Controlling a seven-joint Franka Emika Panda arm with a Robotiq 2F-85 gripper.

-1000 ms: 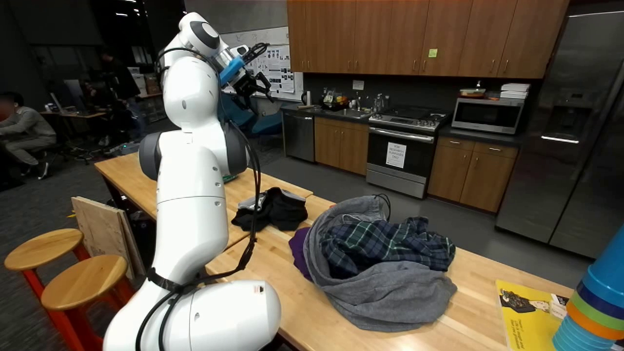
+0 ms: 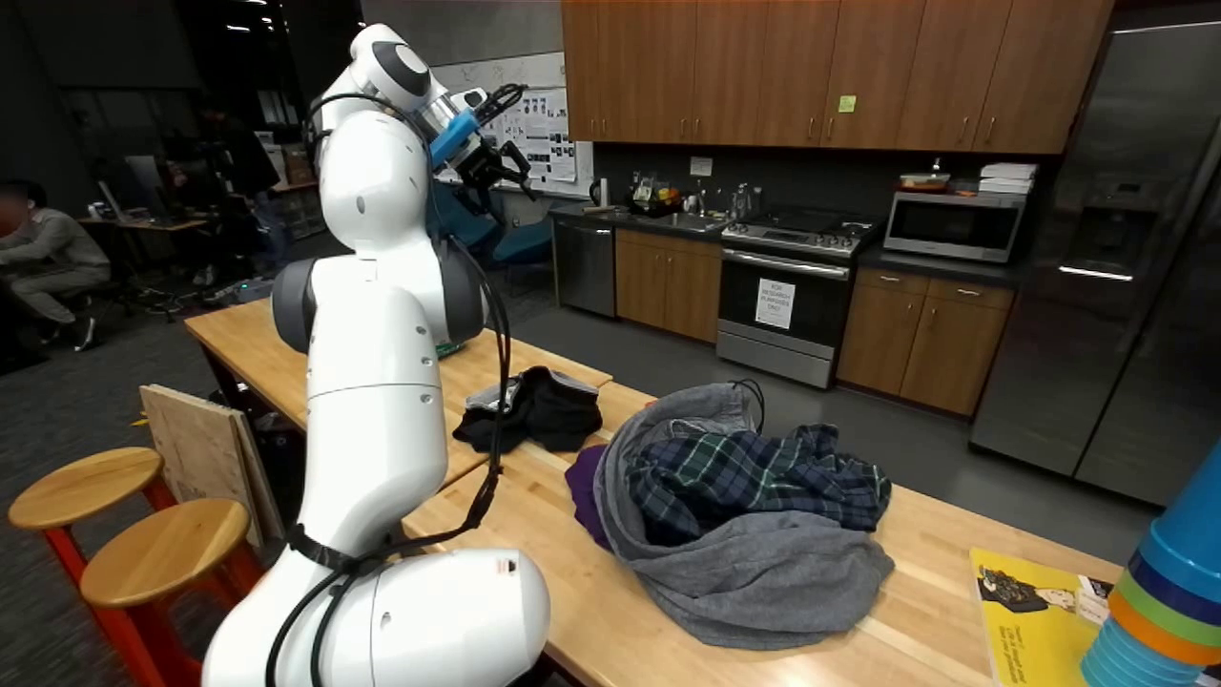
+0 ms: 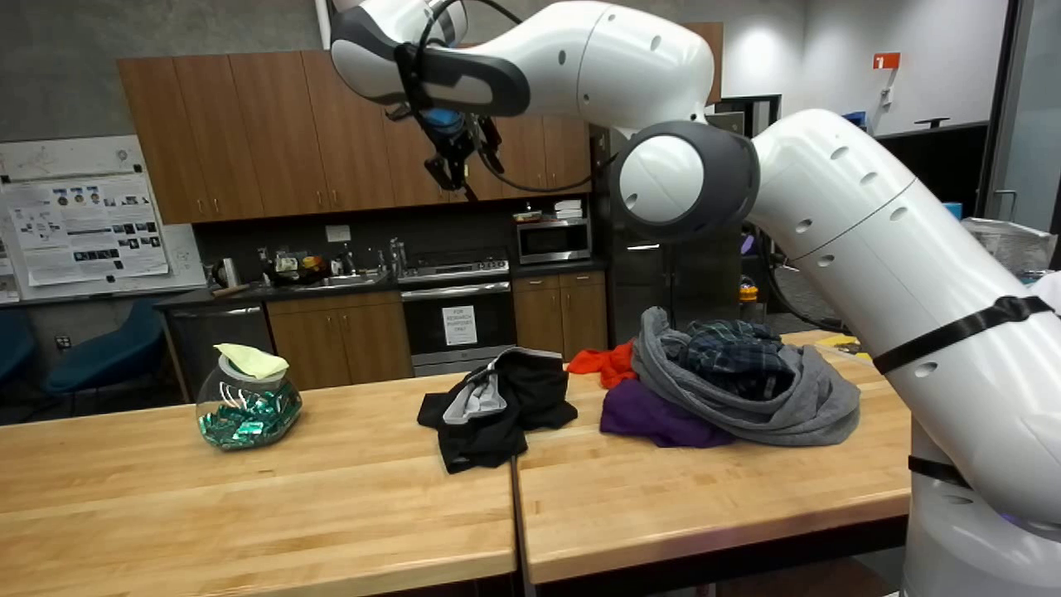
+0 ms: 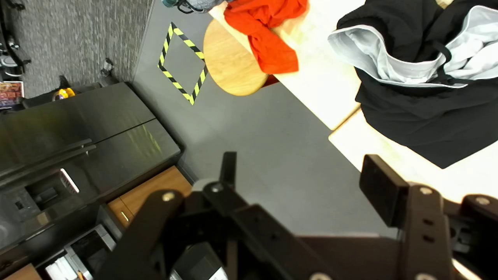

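High above the table, my gripper stands open, its two fingers well apart with only floor showing between them. A black garment with a grey lining (image 3: pixel 507 408) lies crumpled across the seam of the two tables. To its right are a red cloth (image 3: pixel 603 364), a purple cloth (image 3: pixel 656 416) and a grey garment (image 3: pixel 821 403). A dark green and blue plaid shirt (image 2: pixel 750 475) rests on top of the grey garment. In the wrist view, the black garment (image 4: pixel 415 109) and red cloth (image 4: pixel 270 32) appear below and beyond the fingers.
A glass jar (image 3: pixel 249 403) of green-wrapped pieces, with a yellow cloth on top, stands on the left table. Blue stacked cups (image 2: pixel 1168 584) and a yellow magazine (image 2: pixel 1036 618) sit at the other end. Bare tabletop (image 3: pixel 328 507) lies in front of the jar and black garment.
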